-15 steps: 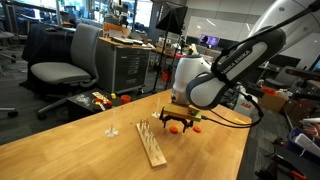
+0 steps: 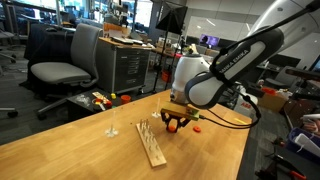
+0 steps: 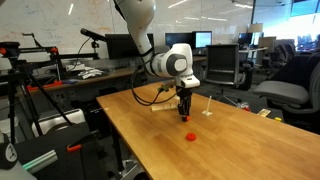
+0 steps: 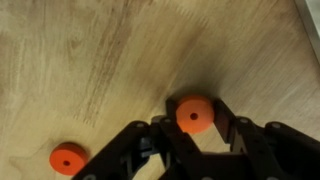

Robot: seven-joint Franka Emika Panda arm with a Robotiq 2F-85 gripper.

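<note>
My gripper is shut on an orange-red disc [image 4: 195, 108] with a small centre hole, one dark finger at each side of it. In exterior view 1 that gripper [image 2: 172, 126] points down, low over the wooden table, with the disc at its tips. Whether the disc touches the tabletop is hard to tell. A second red disc [image 4: 68, 158] lies flat and apart on the table, at the lower left of the wrist view. Exterior view 2 shows this loose disc [image 3: 191, 136] in front of the gripper [image 3: 185, 117].
A pale wooden board [image 2: 154, 153] with a row of upright pegs lies beside the gripper. A thin white post on a base [image 2: 113, 130] stands farther left. Small coloured items [image 2: 99, 101] sit near the table's back edge. Much of the table's left side is bare.
The gripper has come down slightly and its fingers now enclose the nearer disc, which lay on the table below them before. The other disc and the peg board have not moved.
</note>
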